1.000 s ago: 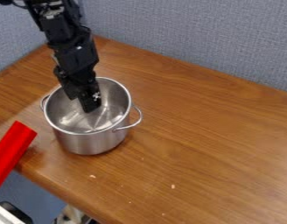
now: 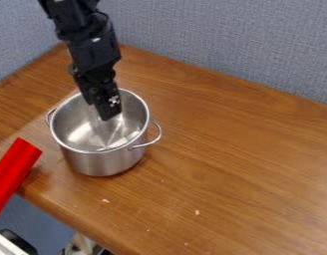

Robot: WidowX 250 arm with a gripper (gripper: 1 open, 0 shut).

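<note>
A black robot arm reaches down from the top left, its gripper (image 2: 105, 104) open at the mouth of a steel pot (image 2: 100, 154) with two side handles. The fingertips sit over or just inside the pot's upper rear part; whether anything lies between them is hard to make out at this size. The pot stands upright on the wooden table (image 2: 239, 179), near its left side.
A red bar-like object (image 2: 12, 171) lies at the left edge, left of the pot. Grey textured walls (image 2: 233, 40) bound the table at the back. The right and middle of the table are clear. Below the lower left is the table's edge.
The arm and gripper have risen a little and shifted slightly, out of the deeper part of the pot. The pot and red object look unmoved.
</note>
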